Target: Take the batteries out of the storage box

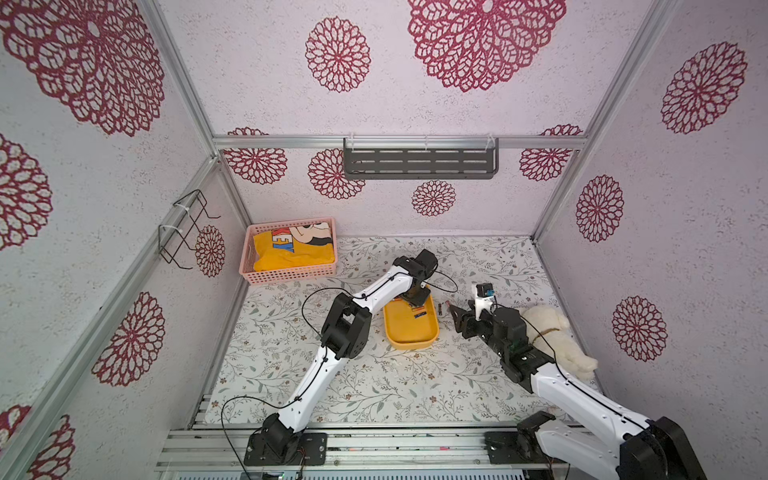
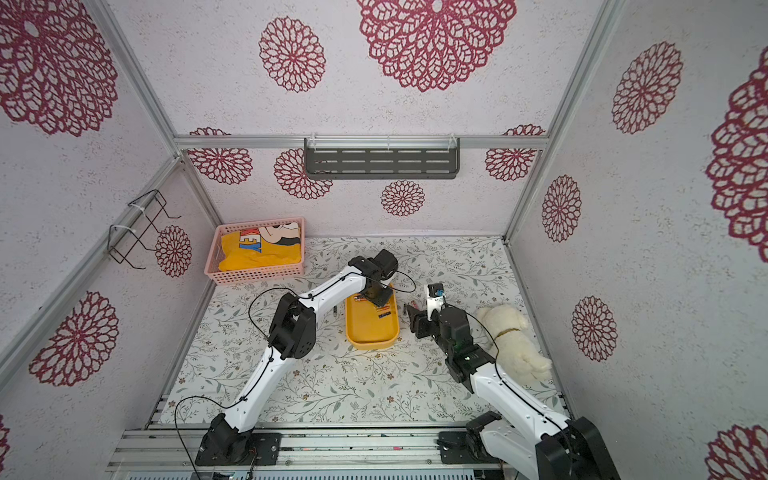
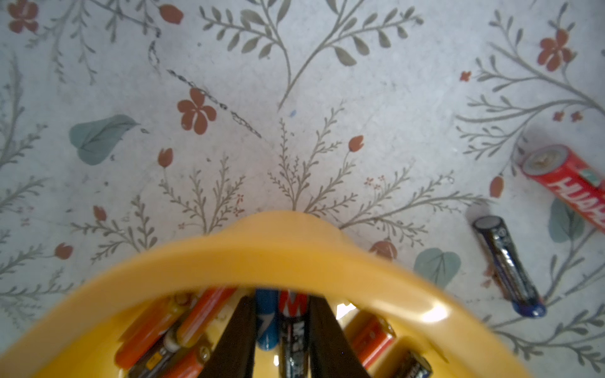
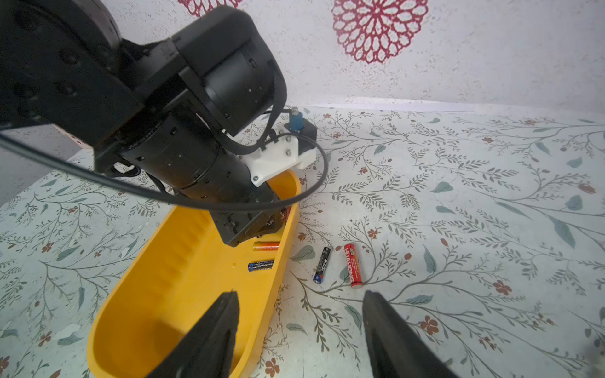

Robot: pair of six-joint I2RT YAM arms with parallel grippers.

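The yellow storage box (image 1: 412, 345) stands mid-table, its front part empty. My left gripper reaches down into its far end. A blue battery (image 3: 267, 321) and a red-and-black battery (image 3: 293, 337) lie side by side between its fingers; whether they are gripped does not show. Around it are several more batteries, among them an orange battery (image 4: 266, 246) and a dark battery (image 4: 261, 266). On the table right of the box lie a black battery (image 4: 322, 264) and a red battery (image 4: 353, 264). My right gripper is open and empty, right of the box.
A pink basket (image 1: 288, 277) with yellow cloth occupies the back left corner. At the right lies a cream plush toy (image 1: 572, 349), beside my right arm. A grey shelf (image 1: 420, 164) hangs on the back wall. Table space behind and right of the box is mostly free.
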